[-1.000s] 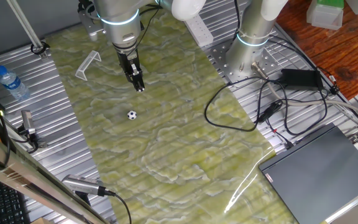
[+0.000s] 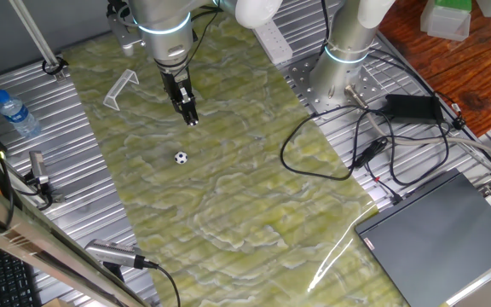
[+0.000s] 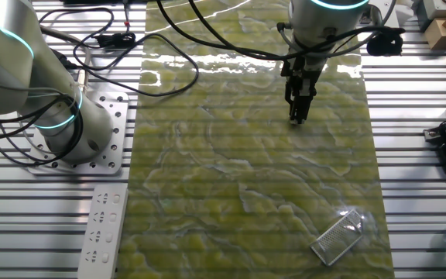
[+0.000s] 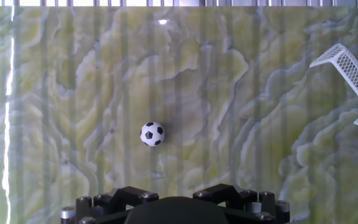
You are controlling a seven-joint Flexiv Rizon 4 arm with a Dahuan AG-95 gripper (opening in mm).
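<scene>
A small black-and-white soccer ball (image 4: 152, 134) rests on the green marbled mat, just left of centre in the wrist view. In exterior view 1 the ball (image 2: 181, 158) is beyond the fingertips, a short way down the picture, clear of them. My gripper (image 2: 192, 123) points down above the mat, touching nothing that I can see. Whether its fingers are open or shut does not show clearly. From exterior view 2 the gripper (image 3: 296, 121) appears narrow, and the ball is not visible there. A white mesh goal (image 4: 355, 78) stands at the right of the wrist view.
In exterior view 1, the goal (image 2: 121, 89) is left of the arm. A looped black cable (image 2: 290, 147) crosses the mat's right edge, near a closed laptop (image 2: 441, 239). A water bottle (image 2: 17, 114) is off the mat at left. Apart from the ball, the middle of the mat is clear.
</scene>
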